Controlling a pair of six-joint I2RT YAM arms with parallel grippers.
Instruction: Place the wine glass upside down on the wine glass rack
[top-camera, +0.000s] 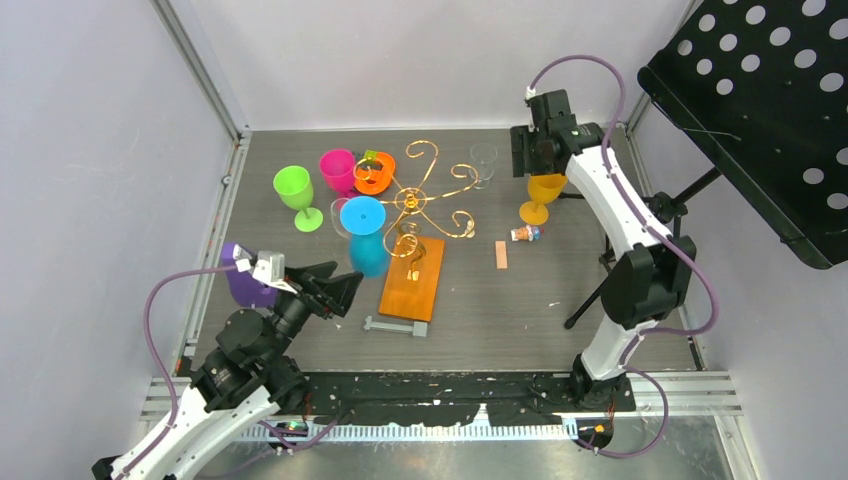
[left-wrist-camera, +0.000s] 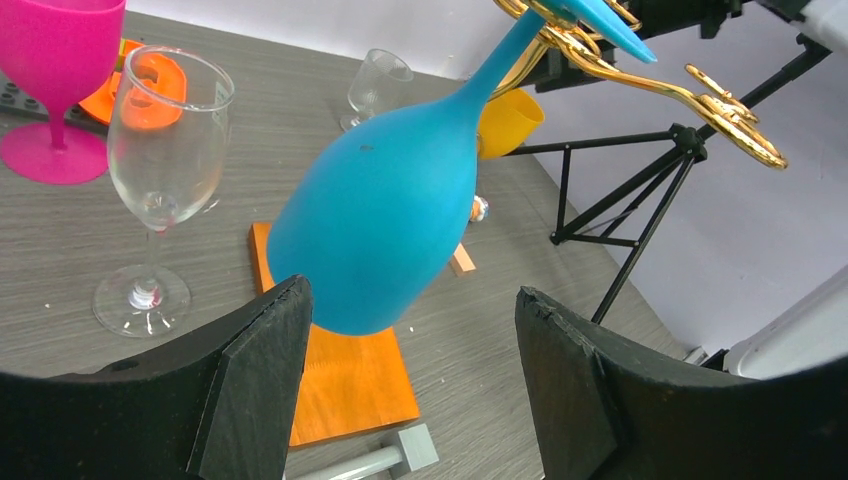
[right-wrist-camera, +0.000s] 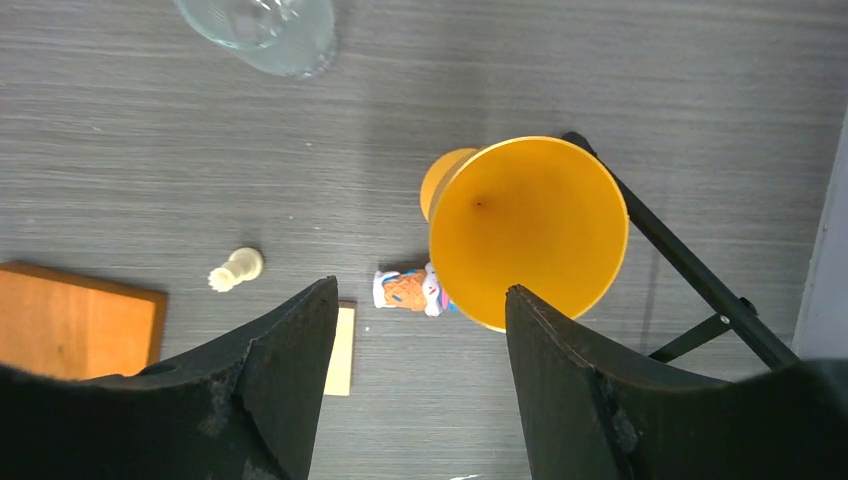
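The blue wine glass (top-camera: 368, 252) hangs upside down from one arm of the gold rack (top-camera: 428, 203), its foot on top and its bowl below. In the left wrist view the blue bowl (left-wrist-camera: 385, 215) is tilted and hangs beyond my left fingers. My left gripper is open, with nothing held; from above it is just left of and in front of the glass. Over the far right of the table, my right gripper stands open and empty above a yellow goblet (right-wrist-camera: 530, 230). The rack's other hooks look empty.
Upright around the rack stand a green goblet (top-camera: 293, 187), a pink goblet (top-camera: 338, 168) and clear glasses (left-wrist-camera: 165, 150). The rack's wooden base (top-camera: 412, 285) has a grey tool (top-camera: 395, 327) before it. The front right table is mostly clear.
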